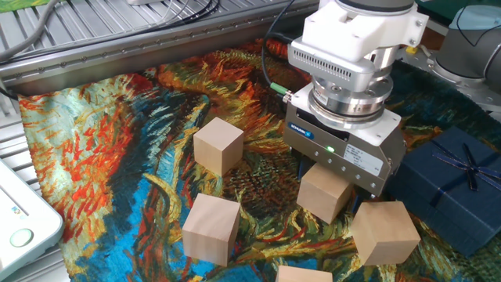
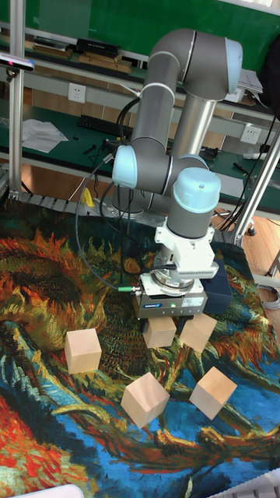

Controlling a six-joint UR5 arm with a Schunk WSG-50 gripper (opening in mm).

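My gripper (image 1: 329,182) points down over one plain wooden cube (image 1: 325,194), in the right half of exterior view 2. Dark fingers show on either side of this cube, their tips mostly hidden, and whether they touch it cannot be made out. In exterior view 3 the same cube (image 2: 158,334) sits under the gripper body. Close on its right is a second cube (image 1: 385,235). Two more stand apart to the left, one farther back (image 1: 218,149) and one nearer (image 1: 211,231). Another cube (image 1: 304,275) is cut off by the bottom edge, but shows whole (image 2: 213,393) in exterior view 3.
A dark blue box with a ribbon (image 1: 450,184) stands right of the gripper. The painted cloth (image 1: 102,164) is bare over its left part. A white device (image 1: 25,219) lies at the left edge, and a metal rail (image 1: 156,59) runs along the back.
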